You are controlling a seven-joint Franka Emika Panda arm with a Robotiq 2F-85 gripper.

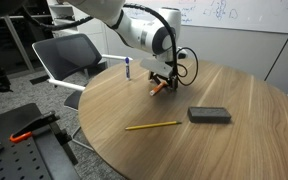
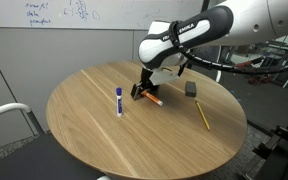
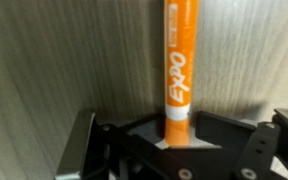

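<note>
An orange Expo marker runs lengthwise through the middle of the wrist view, its near end between the dark fingers of my gripper. The fingers are close on both sides of it; whether they press on it I cannot tell. Seen from outside, my gripper is low over the far part of the round table, and the marker slants out from beneath it. In the second exterior view the marker appears at or near the tabletop, partly hidden by the gripper.
A blue-capped white marker stands upright left of the gripper. Towards the front lie a yellow pencil and a dark eraser. Bare wood lies between them and the gripper. Chairs stand beyond the table's edge.
</note>
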